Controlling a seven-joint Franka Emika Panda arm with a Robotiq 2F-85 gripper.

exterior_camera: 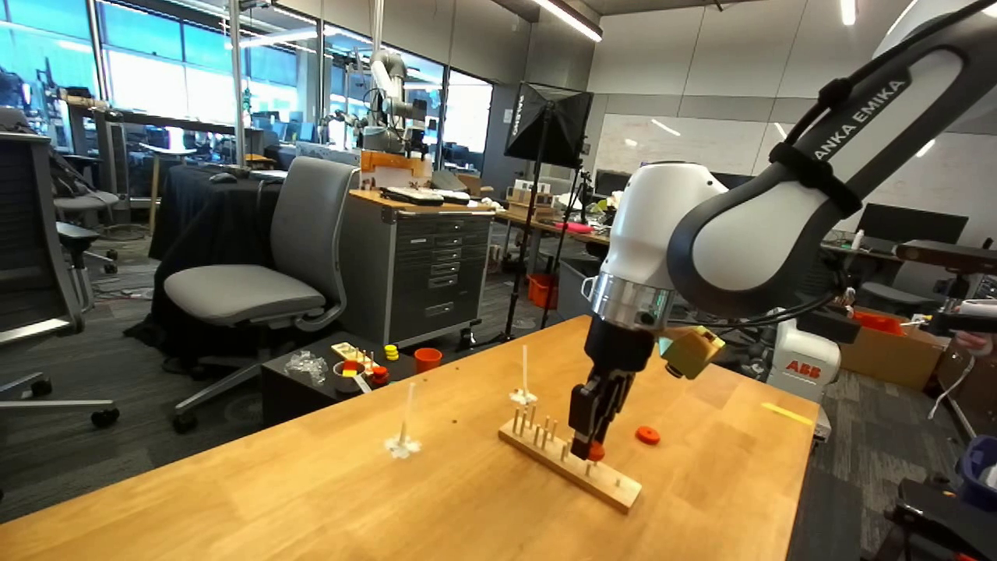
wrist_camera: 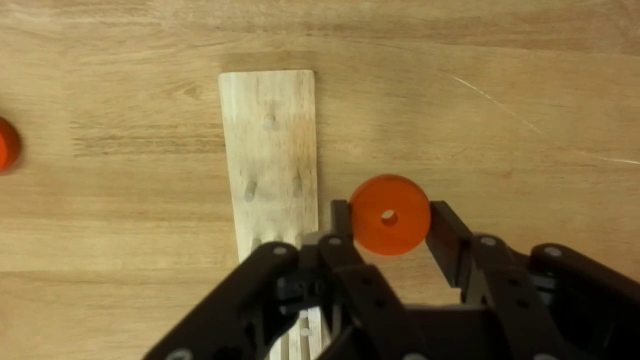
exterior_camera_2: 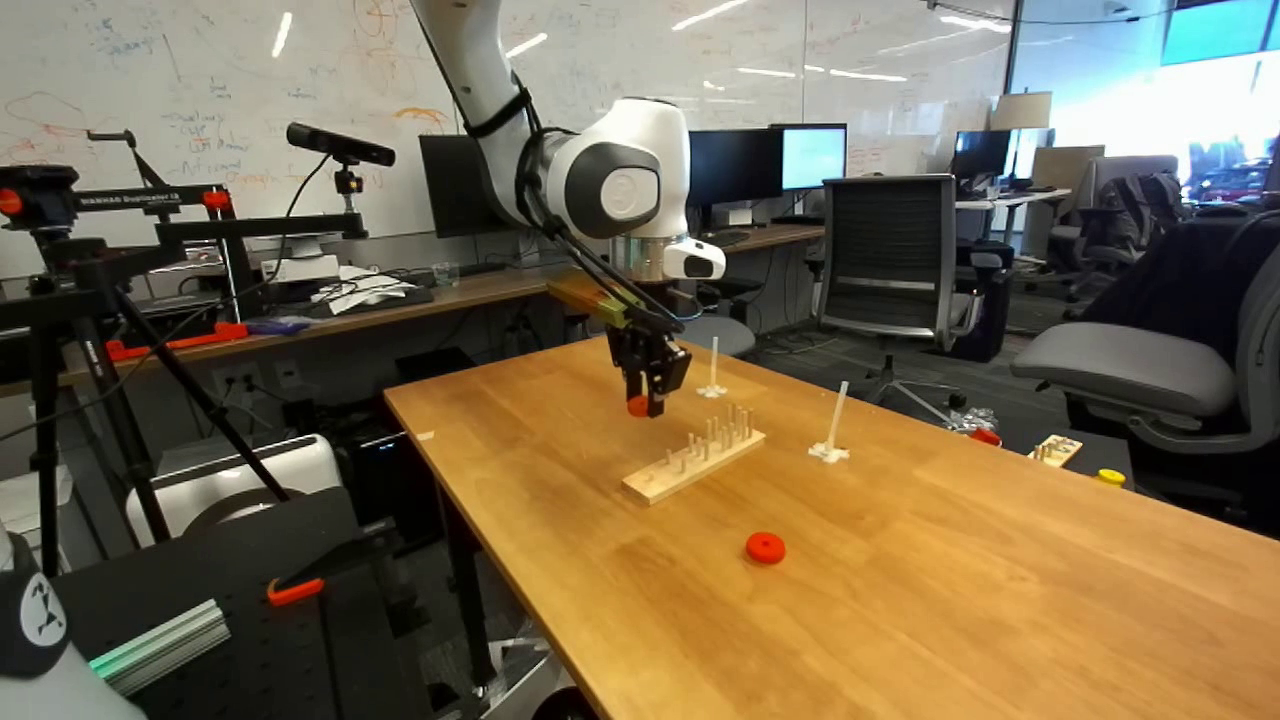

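Note:
An orange-red disc point(wrist_camera: 391, 231) with a hole through its middle is pinched between the fingers of my gripper. In the wrist view it appears to the right of a wooden peg board point(wrist_camera: 270, 150), held above the table. The second exterior view shows the held disc point(exterior_camera_2: 638, 407) raised over the tabletop behind the board point(exterior_camera_2: 654, 482). Several upright pegs stand on the board, short ones at one end and taller ones at the other; the pegs I can see carry no disc. Another red disc point(exterior_camera_2: 765, 548) lies flat on the table, apart from the board.
Two thin white posts point(exterior_camera: 406, 416) point(exterior_camera: 525, 370) stand upright on the table, fixed at their feet. Bare tabletop point(exterior_camera: 234, 486) spreads widely to the left in the first exterior view. A dark side table beyond the edge holds cups and small parts.

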